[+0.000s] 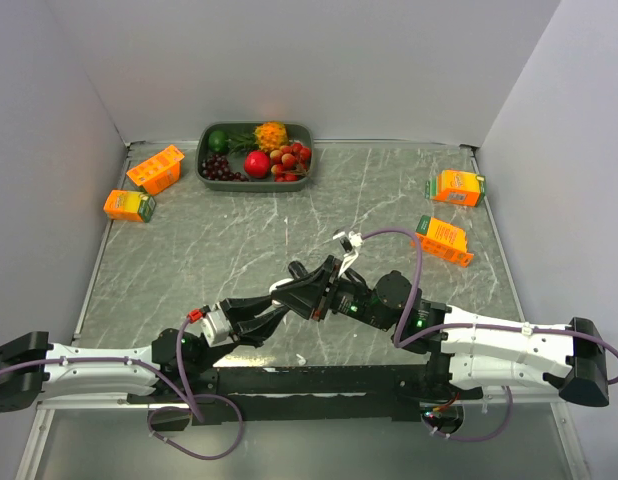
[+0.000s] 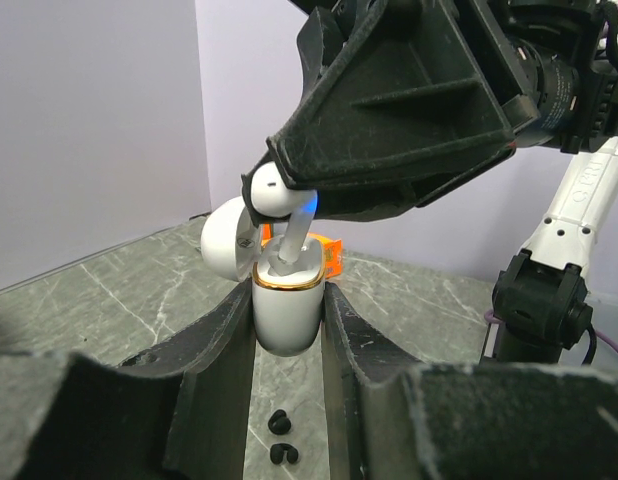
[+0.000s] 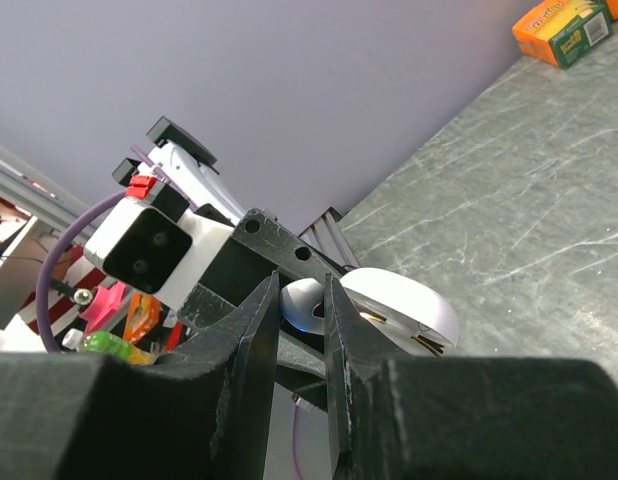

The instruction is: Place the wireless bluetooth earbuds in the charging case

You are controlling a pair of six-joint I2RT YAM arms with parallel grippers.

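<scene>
My two grippers meet over the front middle of the table. In the left wrist view my left gripper is shut on the white charging case (image 2: 287,312), whose lid (image 2: 225,240) stands open. A white earbud (image 2: 279,190), its stem pointing down into the case with a blue glow beside it, is held by my right gripper. In the right wrist view that earbud (image 3: 301,300) sits between the right fingertips, the case (image 3: 409,305) behind it. From above, both grippers (image 1: 279,302) mostly hide case and earbud.
A tray of fruit (image 1: 224,185) stands at the back. Orange boxes lie at both sides (image 1: 129,205) (image 1: 444,240). Small black pieces (image 2: 281,425) lie on the table below my left gripper. The middle of the table is clear.
</scene>
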